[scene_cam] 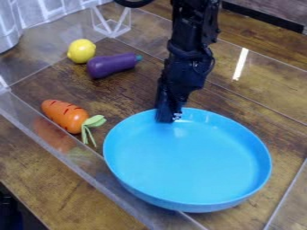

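Note:
The black gripper (171, 110) reaches down to the far rim of a large blue plate (186, 163), its tips at or just over that edge; whether they are open or shut is hard to make out. An orange carrot toy (64, 114) with green leaves lies left of the plate. A purple eggplant (113, 65) and a yellow lemon (81, 51) lie at the back left.
The wooden table (252, 85) is clear to the right and behind the plate. A clear plastic edge runs along the left, and a white object (6, 22) stands at the top left corner.

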